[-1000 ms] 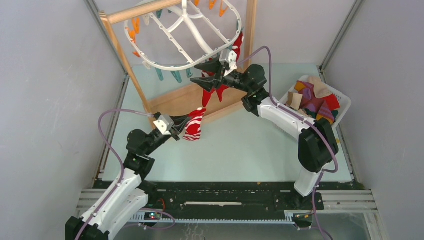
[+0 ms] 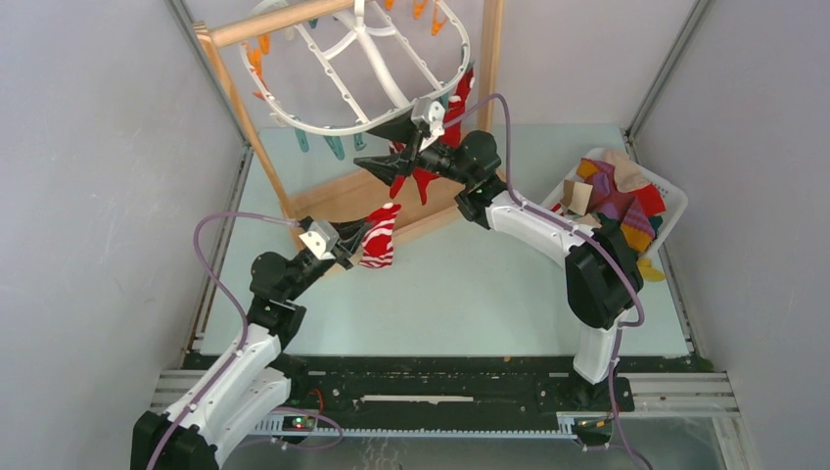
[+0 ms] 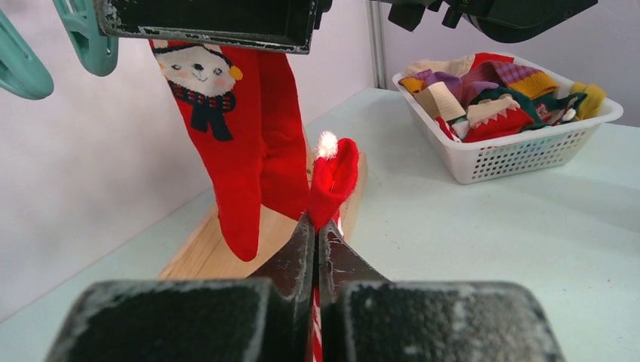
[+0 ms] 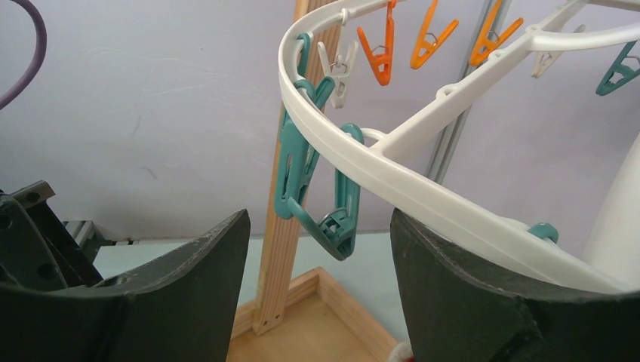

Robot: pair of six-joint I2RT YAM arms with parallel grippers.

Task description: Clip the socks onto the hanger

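Note:
Between the tips of my left gripper a red sock with white stripes [image 2: 380,238] is pinched, hanging below the hanger's front rim; the gripper is shut on it. My right gripper stands open at the white round hanger [image 2: 294,119]. In the right wrist view a teal clip [image 4: 338,219] shows between its spread fingers, not gripped, with the hanger's rim passing close to the right finger [image 4: 434,271]. Red socks with a white bear face [image 3: 198,75] hang from the hanger behind the right arm.
A white basket [image 3: 483,158] of mixed socks stands at the right. Orange clips [image 4: 430,34] and white clips line the hanger's far side. A wooden frame [image 2: 494,59] carries the hanger. The table's front middle is clear.
My right gripper has moved left along the hanger's front rim, staying open. The hanger has shifted slightly. The left arm holds nearly still, with its striped sock moving a little.

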